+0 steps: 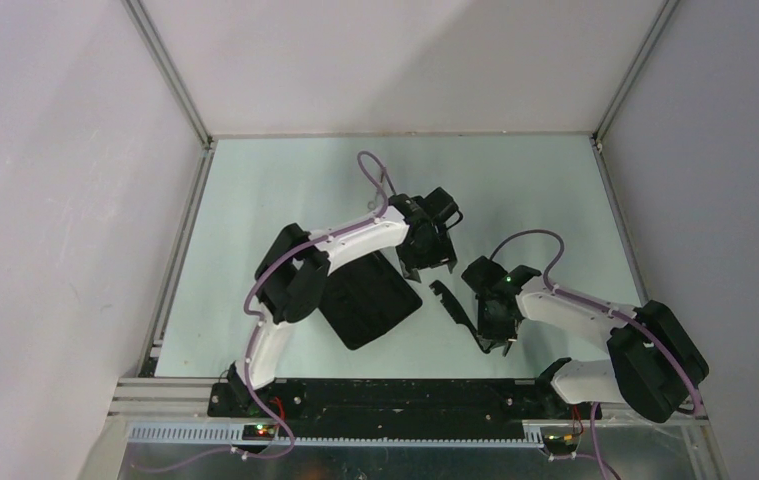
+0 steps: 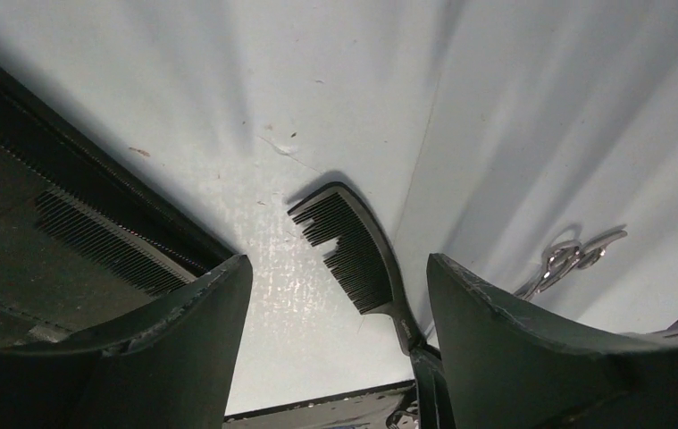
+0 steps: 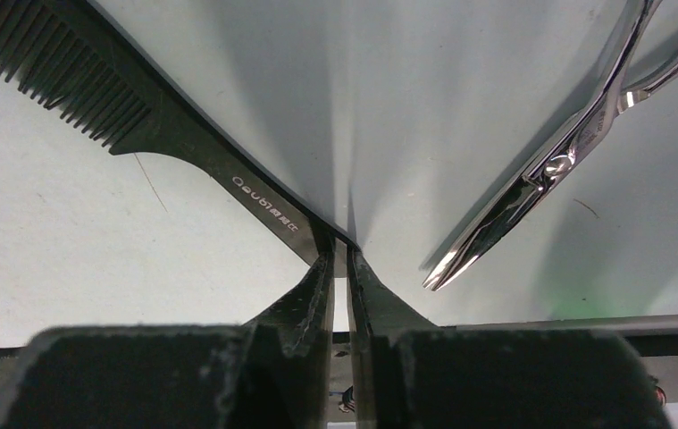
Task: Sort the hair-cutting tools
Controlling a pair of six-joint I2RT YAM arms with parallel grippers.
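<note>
A black comb (image 1: 454, 307) (image 2: 357, 252) lies on the white board right of the black tray (image 1: 360, 330) (image 2: 94, 170); another comb (image 2: 103, 241) is inside the tray. My left gripper (image 1: 430, 265) stands open above the board near the tray and comb. My right gripper (image 1: 495, 340) is down at the comb's handle (image 3: 259, 201), fingertips close together at its end; whether it grips the handle I cannot tell. Silver scissors (image 2: 567, 259) (image 3: 556, 168) lie beside the comb.
The back and far left of the board are clear, apart from an object (image 1: 373, 200) partly behind the left arm. A metal rail (image 3: 585, 323) runs along the front edge.
</note>
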